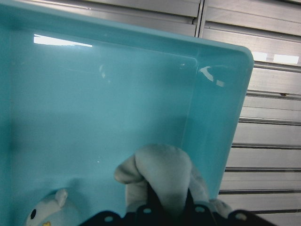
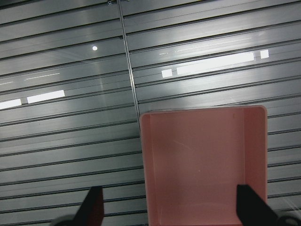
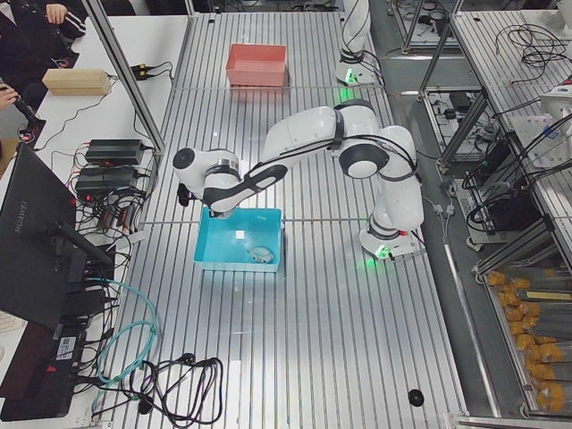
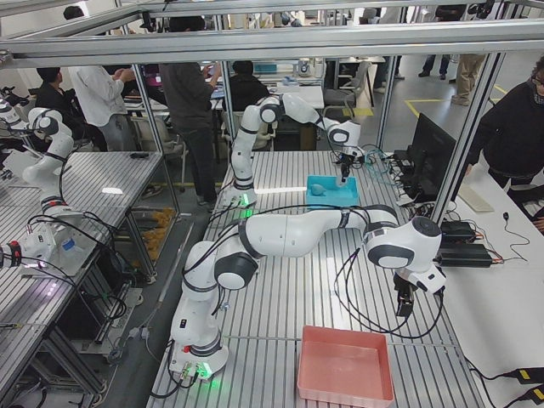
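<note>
A teal bin (image 3: 206, 241) holds a pale blue plush toy with a dark eye (image 1: 51, 212), also seen from the camera left view. Over that bin my left gripper is shut on a grey plush toy (image 1: 162, 169), which fills the space between its fingers. A pink bin (image 2: 197, 160) stands empty at the other end of the table. My right gripper hangs above and near it, open, with nothing between its fingers.
The slatted metal table (image 3: 340, 313) is mostly clear between and around the bins. Black cables (image 3: 179, 393) lie at one corner. A monitor (image 4: 433, 153) stands beside the table's edge.
</note>
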